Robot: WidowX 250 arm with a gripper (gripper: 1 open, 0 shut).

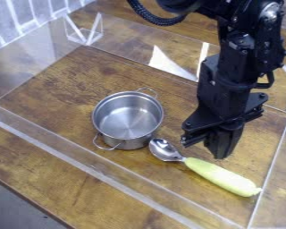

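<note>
A steel pot (126,119) with two wire handles sits on the wooden table, left of centre. To its lower right lies a spoon (166,149) with a pale yellow-green corn-like handle, extending toward the lower right. My black gripper (223,148) hangs above the spoon, pointing down, right of the pot and apart from it. It looks shut, with nothing visible between its fingers.
Clear plastic walls edge the wooden table (62,94) on several sides. White pieces of tape or paper lie at the back. The left part of the table is free.
</note>
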